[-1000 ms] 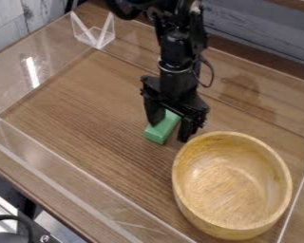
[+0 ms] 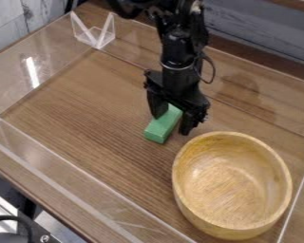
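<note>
A black robot gripper [image 2: 175, 106] hangs from the top of the view over the middle of the wooden table. Its fingers stand open around the upper part of a green block [image 2: 160, 129], one on each side. The block lies on the table, partly hidden by the gripper. Whether the fingers touch it cannot be told.
A large cream oval bowl [image 2: 231, 180] takes up the lower right, close beside the block. A clear wire-like holder [image 2: 94, 27] sits at the back left. The left half of the table [image 2: 66, 114] is otherwise bare. A black cable lies at the bottom left edge.
The gripper has shifted slightly. The green block stays in about the same place.
</note>
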